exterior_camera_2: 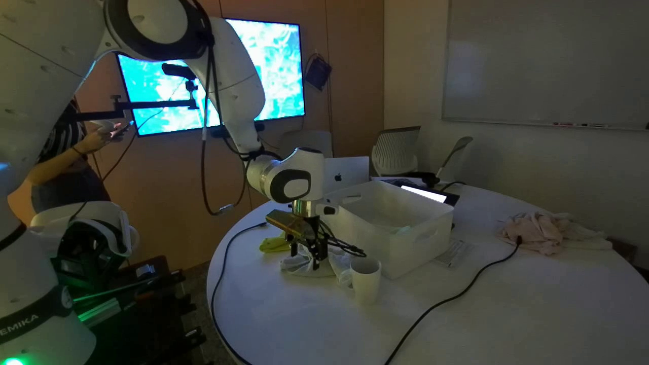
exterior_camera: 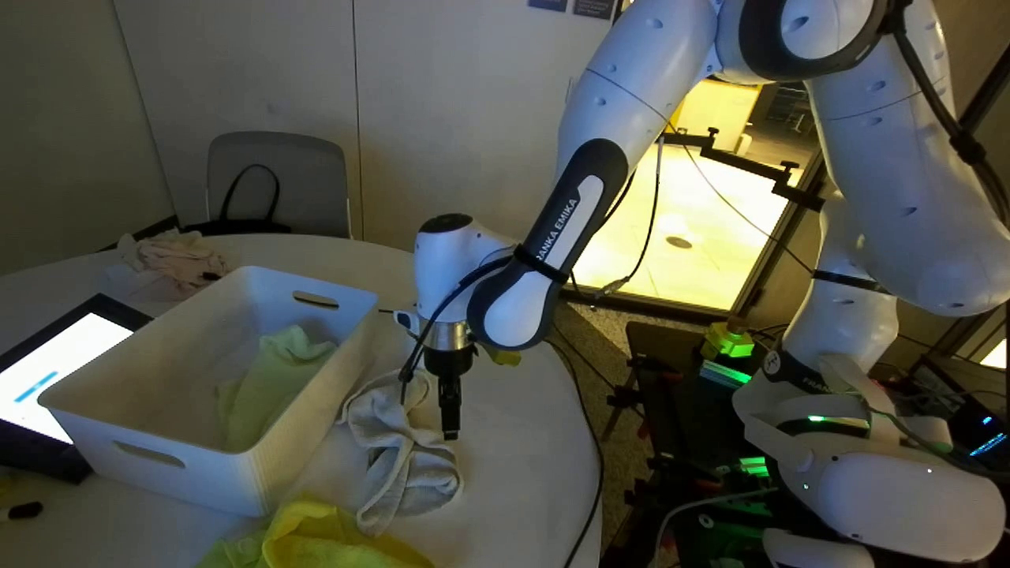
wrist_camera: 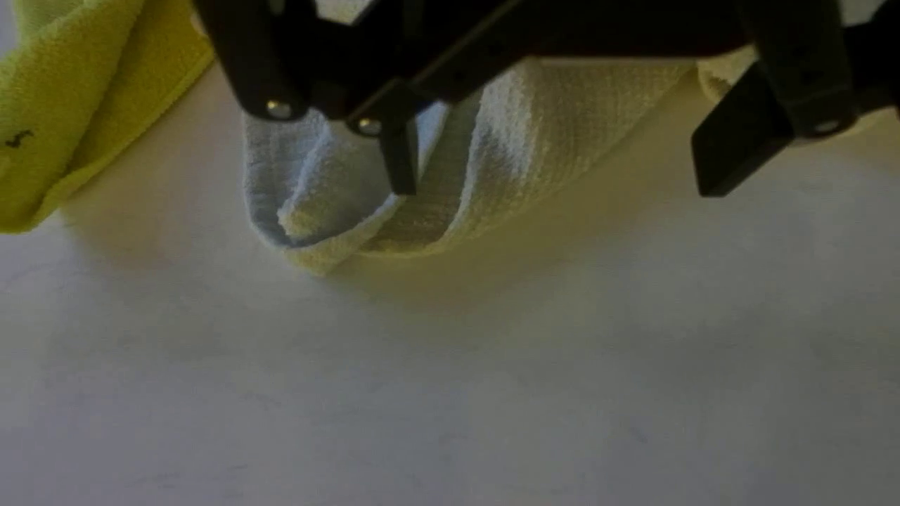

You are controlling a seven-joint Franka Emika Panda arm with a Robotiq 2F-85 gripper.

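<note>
Crumpled on the table lies a whitish-grey towel (exterior_camera: 409, 464), beside the white bin (exterior_camera: 256, 468). My gripper (exterior_camera: 450, 435) points down over the towel's right side. In the wrist view its fingers stand wide apart, so the gripper is open with nothing between the tips; part of the towel (wrist_camera: 540, 143) shows beneath and behind them. A light green cloth (exterior_camera: 274, 379) rests inside the bin. The yellow towel (exterior_camera: 327, 539) lies at the near edge in exterior view 1. Whether the fingertips touch the grey towel cannot be told.
A white mug (exterior_camera_2: 366, 280) stands close to the bin and gripper. A tablet (exterior_camera: 57, 388) sits left of the bin, and a pink cloth (exterior_camera_2: 535, 232) lies farther off. Black cables (exterior_camera_2: 453, 298) cross the table. Bare tabletop (exterior_camera_2: 517, 316) spreads in front of the mug.
</note>
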